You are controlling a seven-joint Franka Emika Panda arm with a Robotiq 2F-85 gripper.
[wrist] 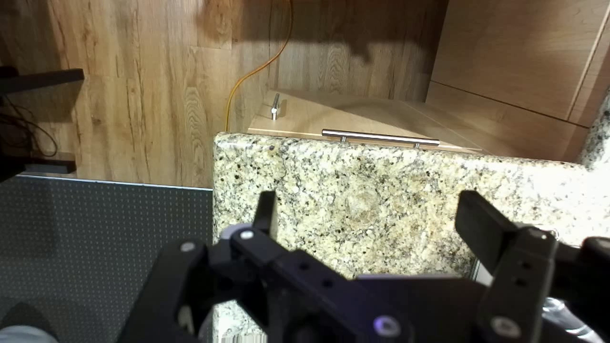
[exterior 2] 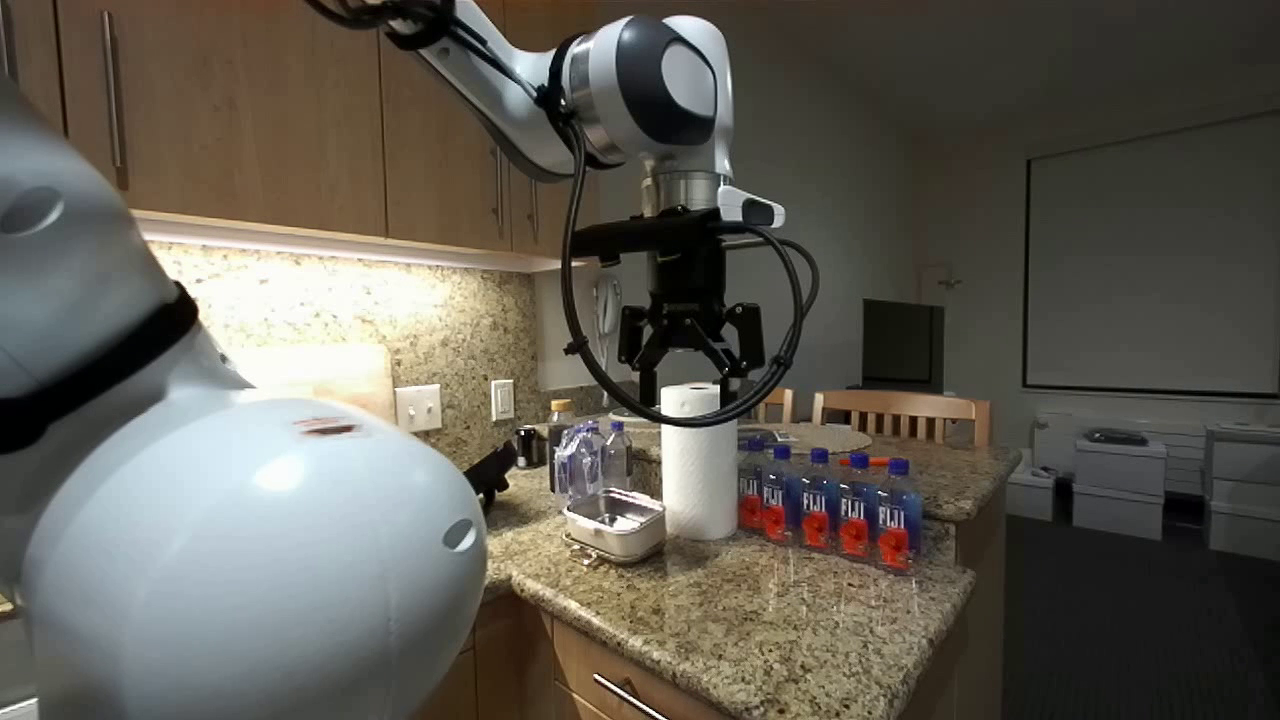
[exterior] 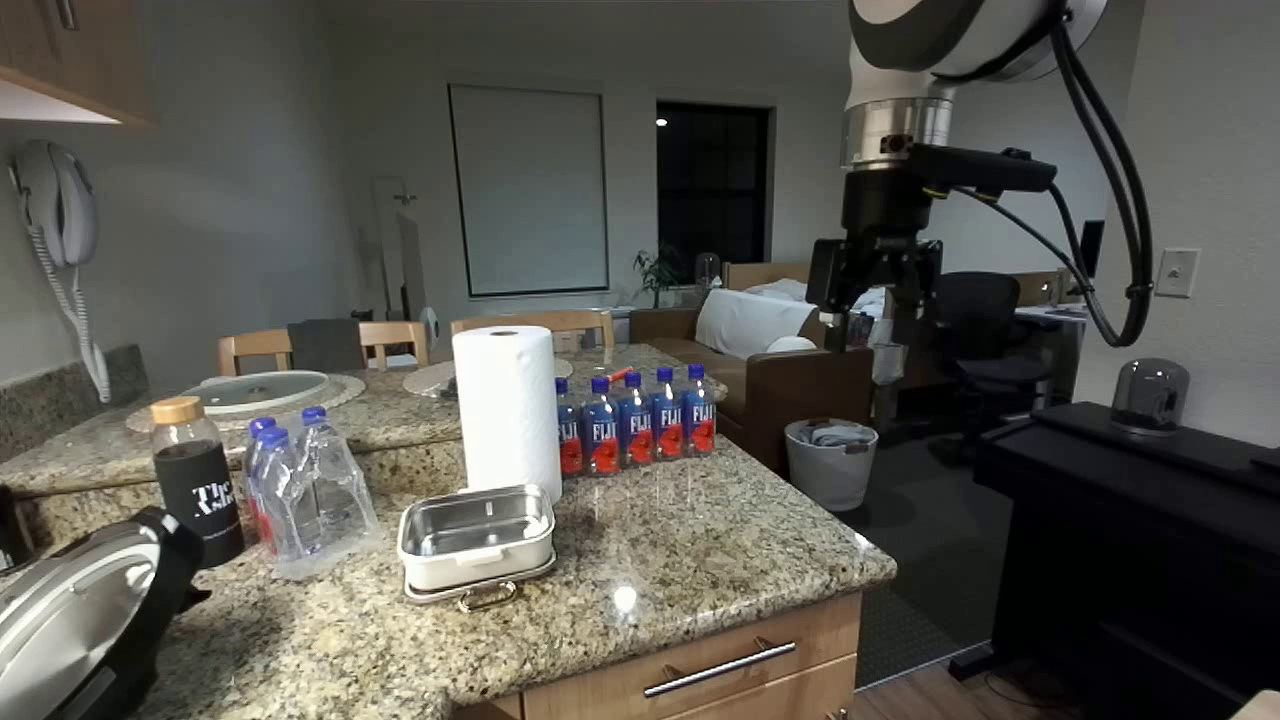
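Note:
My gripper [exterior 2: 685, 396] hangs high above the granite counter, pointing down. In the wrist view its two fingers [wrist: 266, 214] stand wide apart, with only bare counter far below between them. A white paper towel roll [exterior: 507, 414] stands upright on the counter, and beside it is a row of several Fiji water bottles [exterior: 636, 420] with blue caps. In front of the roll sits a rectangular metal-lined container [exterior: 477, 540], empty and without a cover on top. Nothing touches the gripper.
Plastic-wrapped bottles [exterior: 306, 498] and a dark bottle with a wooden cap [exterior: 196, 480] stand at the left. A black-edged appliance [exterior: 90, 612] fills the near left corner. The front right of the counter [exterior: 720, 552] is clear up to its edge.

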